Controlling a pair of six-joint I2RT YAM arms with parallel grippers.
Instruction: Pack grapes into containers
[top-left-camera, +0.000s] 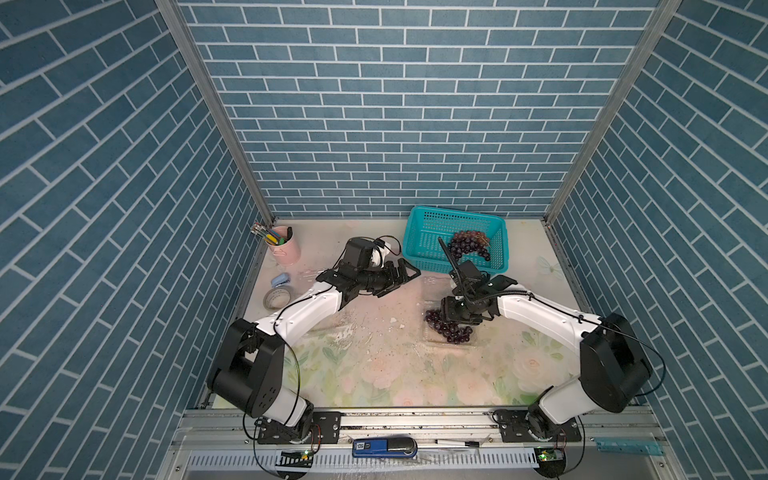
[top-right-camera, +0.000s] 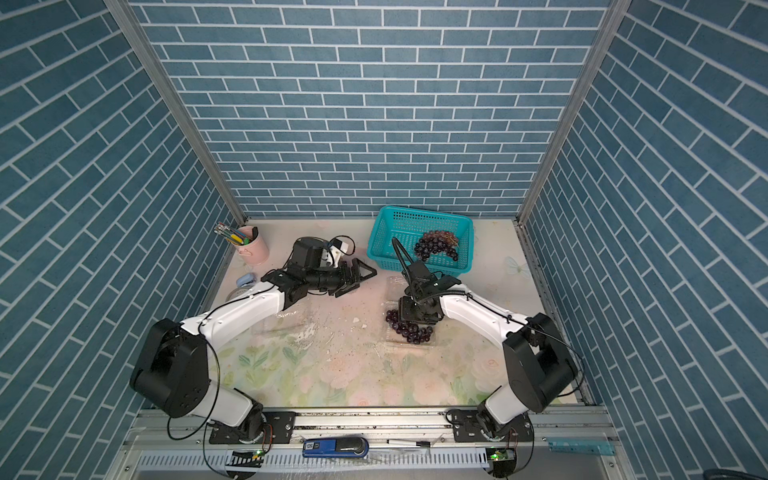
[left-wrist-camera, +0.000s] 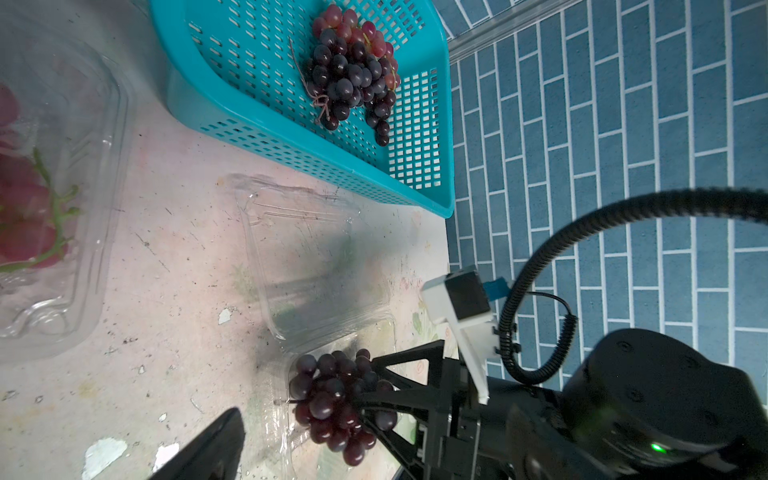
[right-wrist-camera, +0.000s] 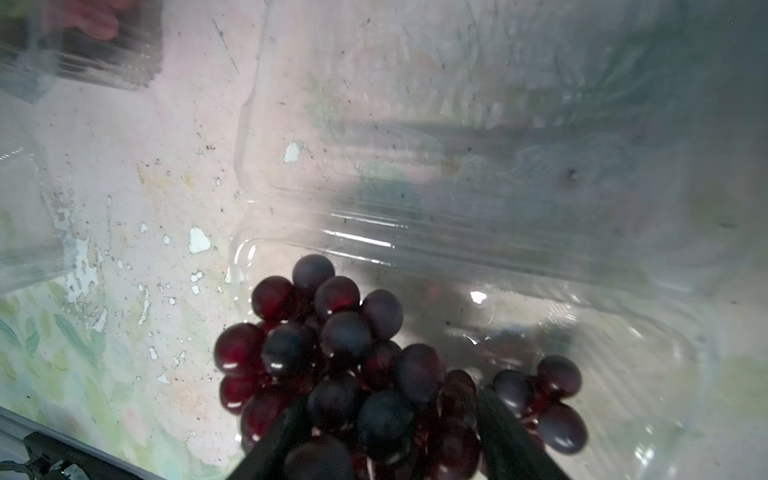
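Observation:
A bunch of dark grapes (right-wrist-camera: 344, 352) lies in the bottom half of the open clear container (right-wrist-camera: 656, 344), with a few grapes (right-wrist-camera: 552, 400) to the right of the main cluster. My right gripper is low over the container, its fingers (right-wrist-camera: 512, 440) apart on either side of part of the bunch; whether they press on it does not show. Away to the left, above the table, my left gripper (top-left-camera: 409, 278) stands open and empty. More grapes (left-wrist-camera: 352, 68) rest in the teal basket (top-left-camera: 420, 240).
Behind the container tray, its clear lid (left-wrist-camera: 312, 248) lies folded open toward the basket. Another clear container (left-wrist-camera: 72, 264) with red grapes is under the left arm. A pink pen cup (top-left-camera: 285, 250) and a tape roll (top-left-camera: 278, 298) stand at the left. The front table is clear.

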